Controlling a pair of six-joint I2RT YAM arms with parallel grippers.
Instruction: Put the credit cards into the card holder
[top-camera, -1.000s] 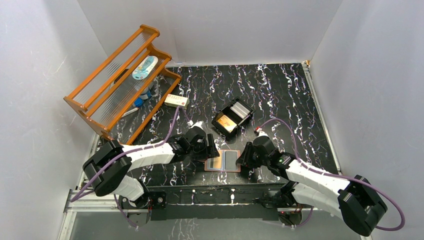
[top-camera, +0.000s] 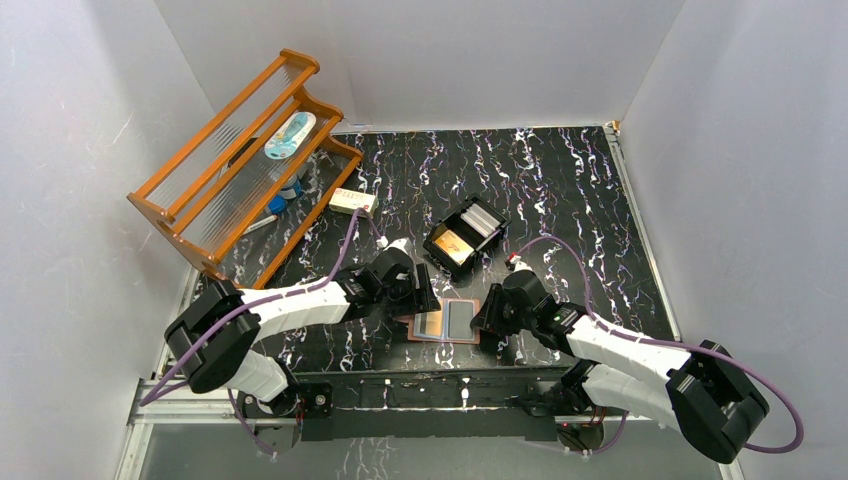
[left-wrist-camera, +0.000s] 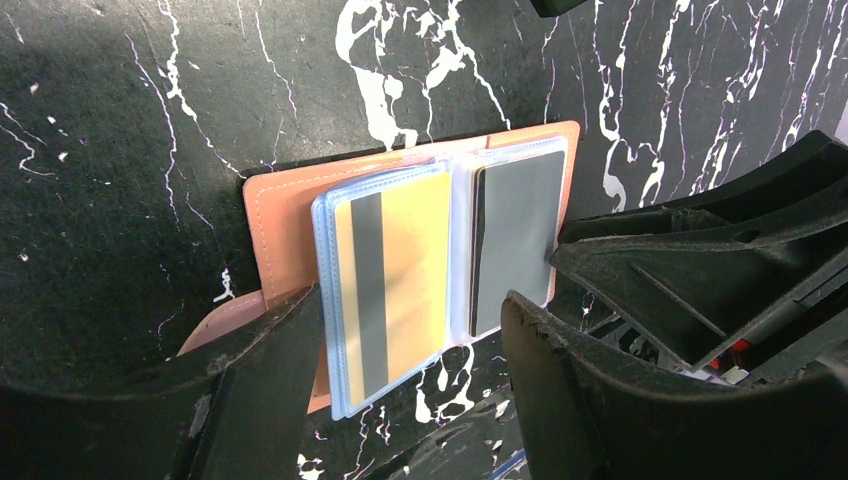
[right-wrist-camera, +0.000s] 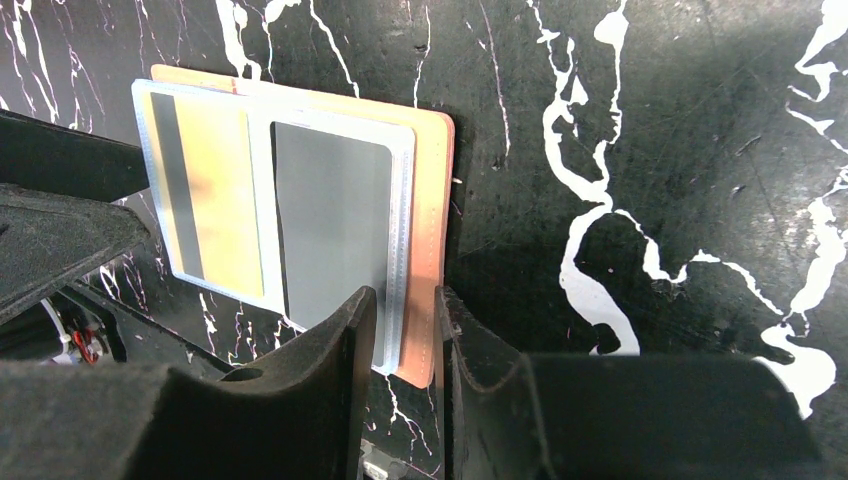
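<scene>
The card holder (top-camera: 462, 341) lies spread open on the table, with a pink cover and clear sleeves. Its left sleeve shows a yellow card (left-wrist-camera: 415, 270) with a dark stripe; the right one shows a grey card (left-wrist-camera: 520, 220). My left gripper stands open at the holder's left page, one finger by its outer edge and the other over the inside. At the right edge, my right gripper is part open with a narrow gap, its fingertips close to the sleeve and cover edge; firm contact cannot be made out.
Behind the grippers stands a black box (top-camera: 436, 231) holding an orange card (top-camera: 454, 246) and several grey cards (top-camera: 482, 219). A small cream box (top-camera: 354, 202) and a wooden rack (top-camera: 228, 165) are at the back left. The table's right rear is clear.
My right arm has shifted slightly to the left, its gripper staying at the holder's right edge. The left arm and the holder have barely moved.
</scene>
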